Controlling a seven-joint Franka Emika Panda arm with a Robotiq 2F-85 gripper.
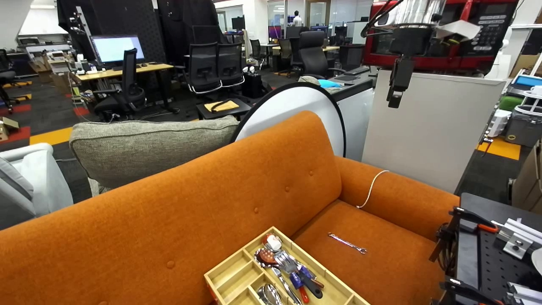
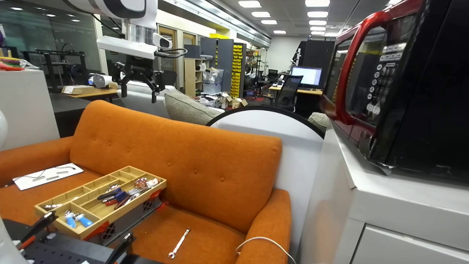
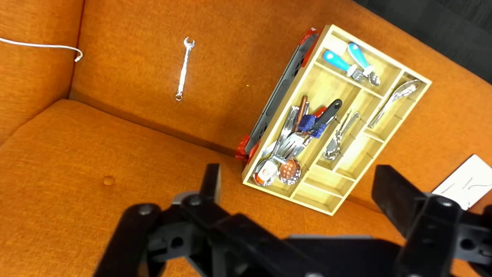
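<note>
High above the couch hangs my gripper, open and pointing down, with nothing between its fingers. In the wrist view its two dark fingers are spread wide, far above everything below. A silver wrench lies alone on the orange seat, beside a wooden cutlery tray. Inside the tray are a fork, a slotted spoon, a black-handled utensil, two blue-handled utensils and a large spoon. Several tray compartments stand empty.
The orange couch has a tall backrest behind the tray. A white cable hangs over its arm. A red microwave sits on a pale cabinet. A white board lies on the seat past the tray.
</note>
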